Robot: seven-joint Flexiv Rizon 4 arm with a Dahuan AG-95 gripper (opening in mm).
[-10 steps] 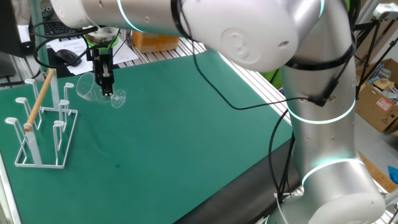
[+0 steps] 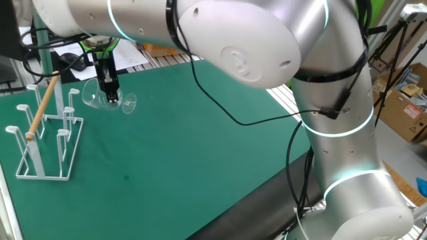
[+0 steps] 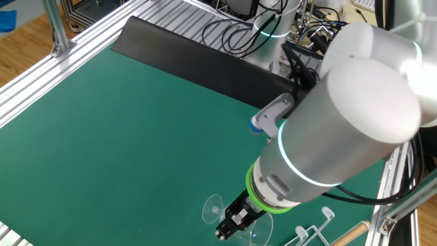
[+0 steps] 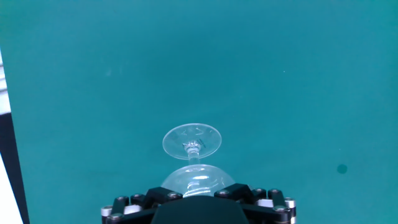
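A clear stemmed glass (image 2: pixel 92 97) is held sideways in my gripper above the green mat, its round foot (image 3: pixel 212 209) turned away from the white rack. My gripper (image 2: pixel 112 100) points down at it, with the fingertips around or against the part near the stem. In the wrist view the foot and stem of the glass (image 4: pixel 192 140) show ahead of my gripper, whose black body covers much of the bowl. The fingers are closed on the glass.
Beside the glass stands a white wire rack (image 2: pixel 43 178) with upright hooks and a wooden top bar (image 2: pixel 43 108). A black roll (image 3: pixel 198 65) lies along the mat's edge near my base. Most of the green mat (image 2: pixel 187 147) is clear.
My arm has shifted slightly left and down in exterior view 1. The glass's foot has moved a touch to the right. The rack has not moved.
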